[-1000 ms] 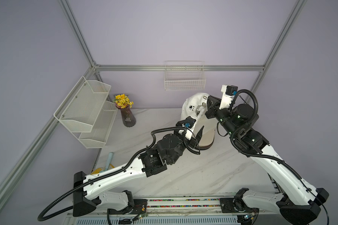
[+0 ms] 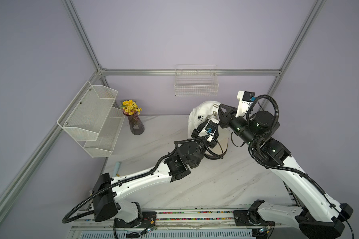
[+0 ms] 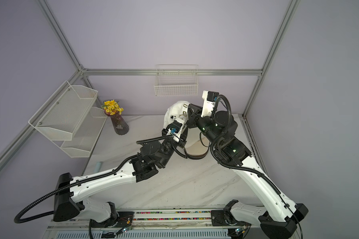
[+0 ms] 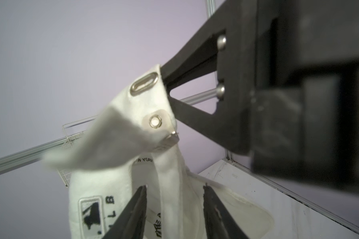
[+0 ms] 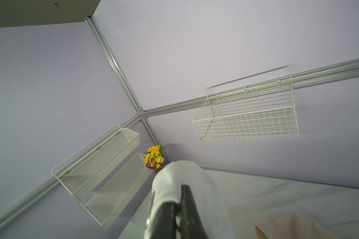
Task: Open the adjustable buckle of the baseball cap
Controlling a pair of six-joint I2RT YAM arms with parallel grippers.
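The white cap is raised at the table's back centre. My right gripper is shut on its strap end, which in the left wrist view shows a metal eyelet, a snap stud and a metal buckle piece. A blurred fabric flap sticks out leftward. My left gripper is just below the buckle, fingers apart on either side of the hanging strap, with no visible contact.
A vase with yellow flowers stands at the back left. Wire shelves hang on the left wall, a wire basket on the back wall. The front table is clear except for a light blue object at the left, partly behind my left arm.
My left gripper has moved right and up to the cap's strap. The right gripper shifted slightly, and the cap with it.
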